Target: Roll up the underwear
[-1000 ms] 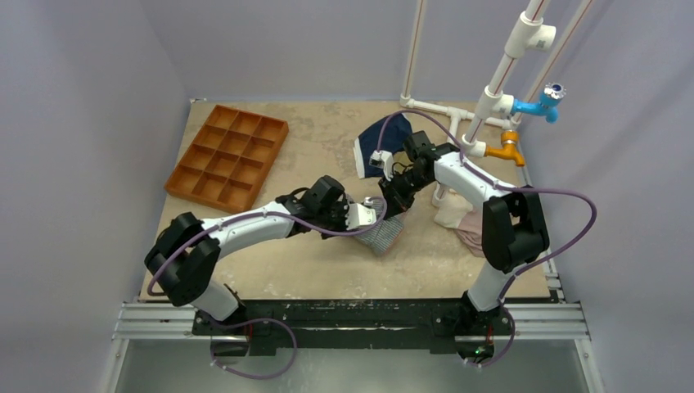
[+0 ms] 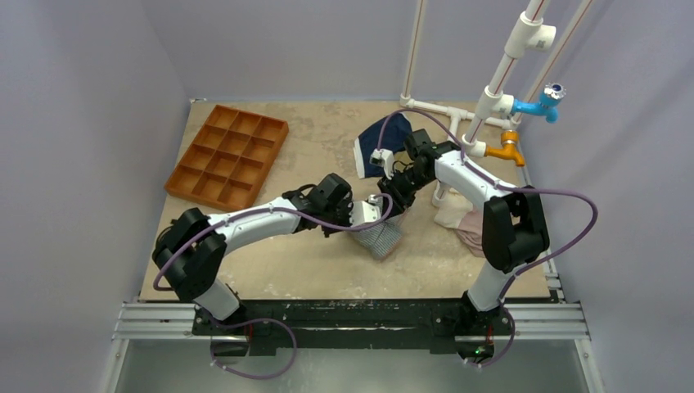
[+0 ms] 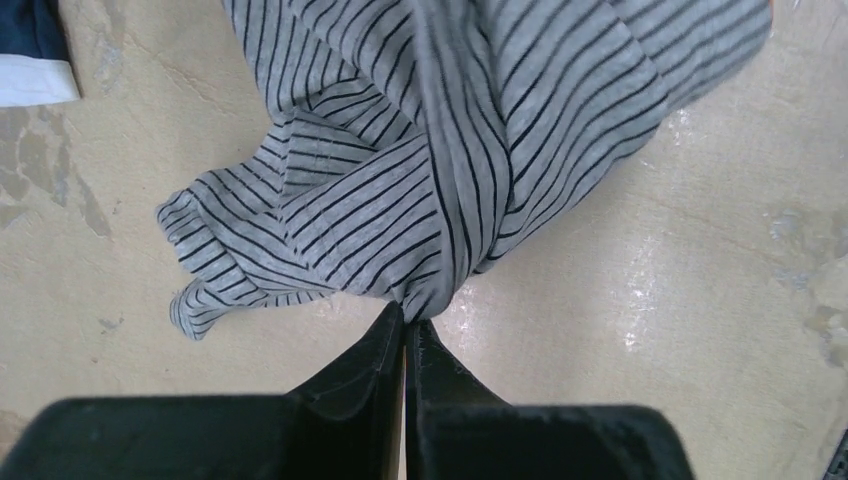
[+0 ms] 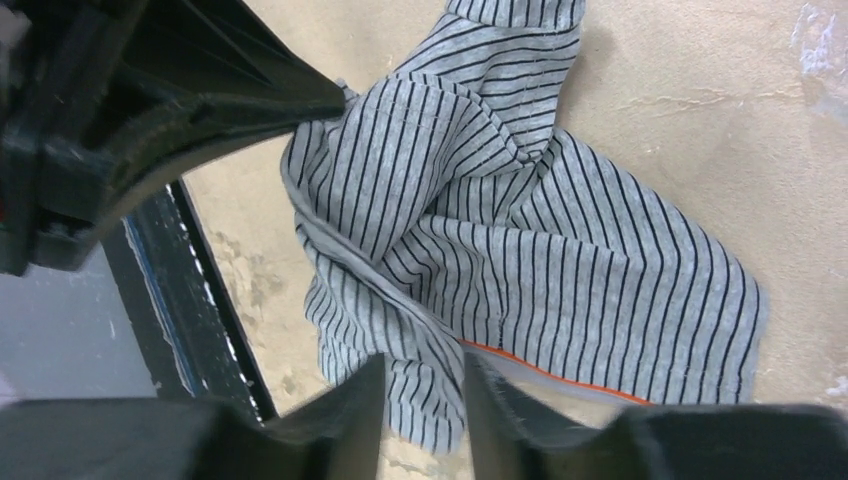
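Grey underwear with dark stripes (image 2: 380, 238) lies bunched and partly folded on the table beneath both arms. In the left wrist view, a gathered fold of the underwear (image 3: 375, 215) comes to a point at my left gripper, whose fingertips are shut on it. My right gripper has its blurred fingers (image 4: 372, 385) apart; part of the striped cloth (image 4: 590, 300) shows in the gap, not visibly pinched. An orange-red seam runs along the underwear's near edge in that view. From above, the arms mostly hide both sets of fingertips.
A brown compartment tray (image 2: 214, 196) stands at the back left, empty. Dark blue folded cloth (image 2: 372, 143) lies behind the right gripper. Pink and cream cloths (image 2: 468, 229) rest at the right, near white pipes (image 2: 452, 123). The table's front middle is clear.
My left arm has shifted slightly to the right. The right gripper has moved only a little, and the underwear stays in about the same place.
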